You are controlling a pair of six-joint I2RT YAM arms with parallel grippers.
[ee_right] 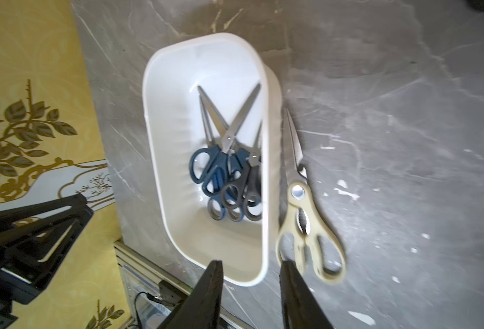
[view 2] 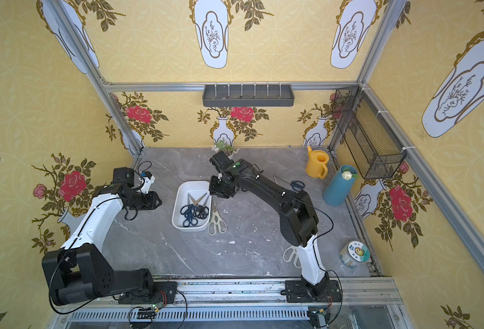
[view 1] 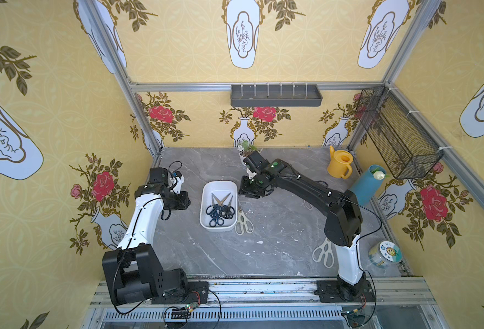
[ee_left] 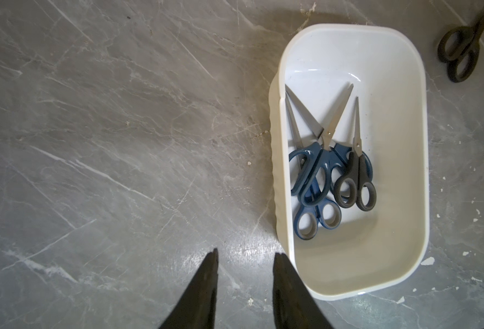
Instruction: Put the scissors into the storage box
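Observation:
The cream-handled kitchen scissors point(ee_right: 307, 219) lie on the table just outside the white storage box point(ee_right: 270, 164), along its right wall, handles toward the front. My right gripper is open above, at the box's back right, with nothing between its fingers; the scissors are out ahead of the right finger. Inside the box rest blue-handled scissors point(ee_left: 318, 174) and black-handled scissors point(ee_left: 351, 181). To the box's left, my left gripper hangs open and empty over the table.
White-handled scissors point(view 1: 324, 253) lie front right, and blue-handled ones point(view 2: 298, 185) near the yellow watering can point(view 2: 317, 162). Black scissors point(ee_left: 462, 52) lie right of the box. A teal vase point(view 2: 340, 186) and a jar point(view 2: 355, 253) stand at right. The front middle is clear.

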